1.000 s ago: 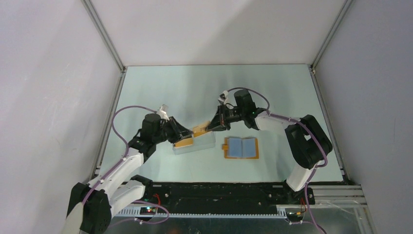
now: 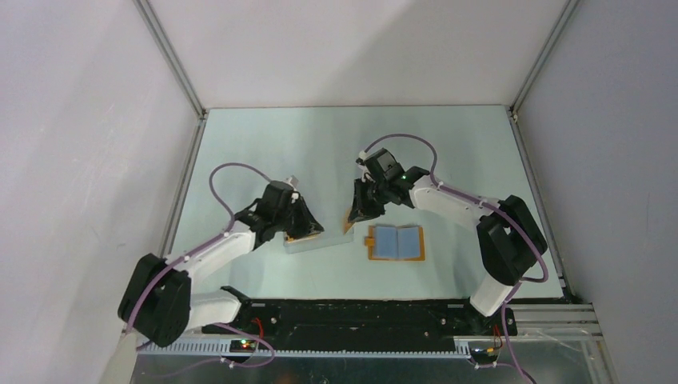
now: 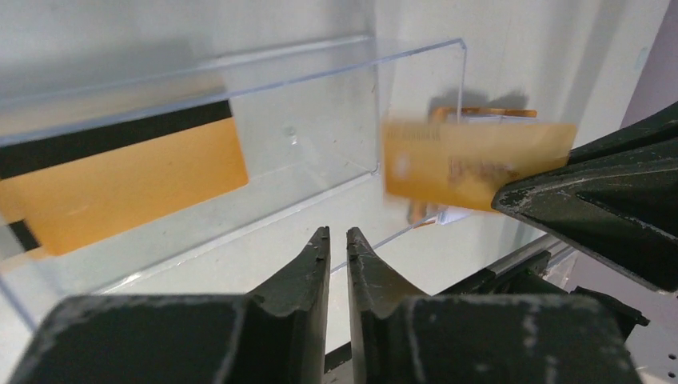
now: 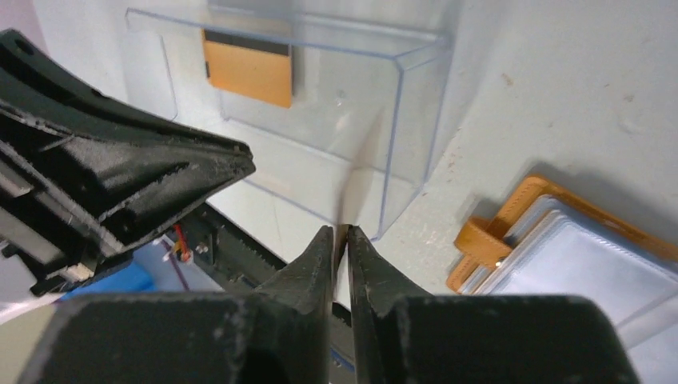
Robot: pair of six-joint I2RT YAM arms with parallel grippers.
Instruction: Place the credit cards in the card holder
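Observation:
In the top view, an orange card (image 2: pixel 348 222) hangs edge-on from my right gripper (image 2: pixel 353 216), which is part open, letting it go. The left wrist view shows the broad face of that card (image 3: pixel 472 164), blurred. My left gripper has a narrow gap between its fingertips and nothing in it. It is over a clear box, where another orange card (image 3: pixel 136 180) with a black strip beside it lies in the left part. The card holder (image 2: pixel 397 242), brown-edged with two pale panels, lies open to the right of the box.
The clear box (image 2: pixel 324 243) has thin, see-through walls, and its right end (image 4: pixel 416 128) stands just left of the card holder. Both grippers are close together over the box. The table (image 2: pixel 448 128) behind is bare.
My left gripper has moved right, closer to the right one. The card in my right gripper has swung from face-up to edge-on and moved slightly right.

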